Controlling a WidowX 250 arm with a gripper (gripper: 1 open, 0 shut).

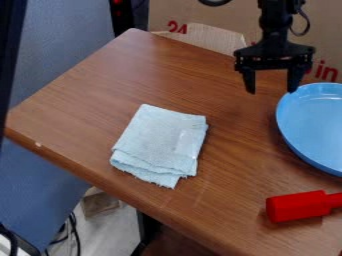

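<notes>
My black gripper [271,82] hangs at the upper right above the back of the wooden table, open, its two fingers apart with nothing between them. A folded pale blue cloth [160,144] lies left of centre near the table's front edge. A blue plate [315,128] sits at the right, just in front of and right of the gripper, cut off by the frame. A red object [299,206], perhaps a brush or tool, lies at the front right.
The wooden table [120,75] has clear room at the back left and middle. A cardboard box [201,15] stands behind it. Cables hang below the left edge.
</notes>
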